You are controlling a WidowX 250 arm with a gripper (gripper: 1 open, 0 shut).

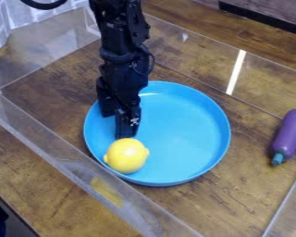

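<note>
A yellow ball-like object (127, 155) sits in the front left of a round blue bowl (188, 134). My black gripper (123, 128) hangs over the bowl's left side, just behind the yellow object, with the arm coming down from the top. Its fingertips are dark and partly hard to make out; nothing shows held in them.
A purple toy vegetable (288, 135) lies on the wooden table at the right. Clear plastic walls run along the left, front and right. Bare wood (58, 74) shows at the back left.
</note>
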